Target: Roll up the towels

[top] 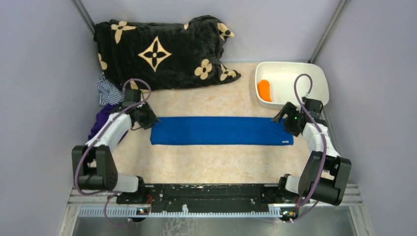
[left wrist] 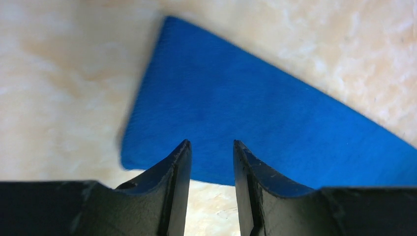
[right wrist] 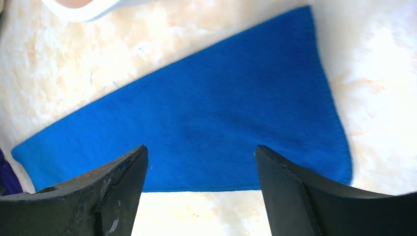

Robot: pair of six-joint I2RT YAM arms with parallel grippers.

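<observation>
A long blue towel (top: 221, 130) lies flat across the middle of the table, its ends under or beside both grippers. My left gripper (top: 150, 123) is above the towel's left end; in the left wrist view its fingertips (left wrist: 184, 147) stand a small gap apart with nothing seen between them. My right gripper (top: 284, 118) hangs over the towel's right end, open wide, with the towel and the table around it visible below it in the right wrist view.
A white bin (top: 295, 86) with an orange object (top: 263, 91) stands at the back right. A black patterned pillow (top: 172, 59) fills the back left, with striped and purple cloths at the left side. The front table area is clear.
</observation>
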